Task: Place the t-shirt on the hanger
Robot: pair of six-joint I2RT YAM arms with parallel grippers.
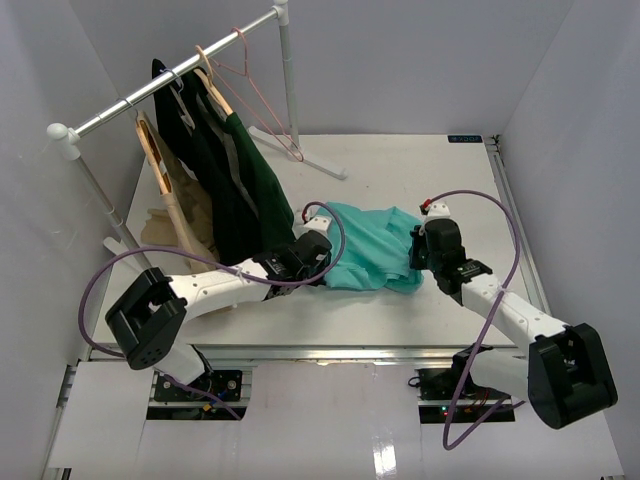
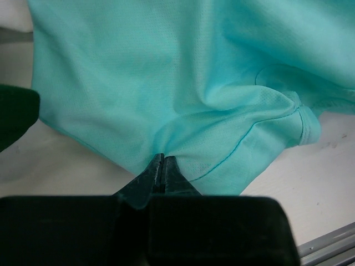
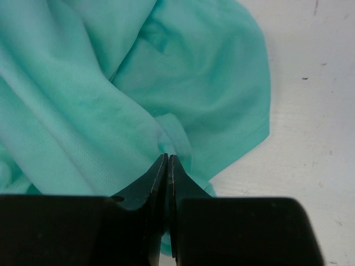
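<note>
The turquoise t shirt [image 1: 368, 245] lies crumpled on the white table. My left gripper is shut on the shirt's near-left part, fabric bunched at its fingertips. My right gripper is shut on the shirt's right part, with cloth gathered at and below the tips. A pink wire hanger [image 1: 262, 100] hangs empty from the rail at the back left.
A white rack [image 1: 180, 68] holds dark green garments [image 1: 255, 190] and beige ones [image 1: 180, 200] on hangers, close beside my left arm. Bare table [image 1: 420, 170] shows behind the shirt. A metal edge rail runs along the front.
</note>
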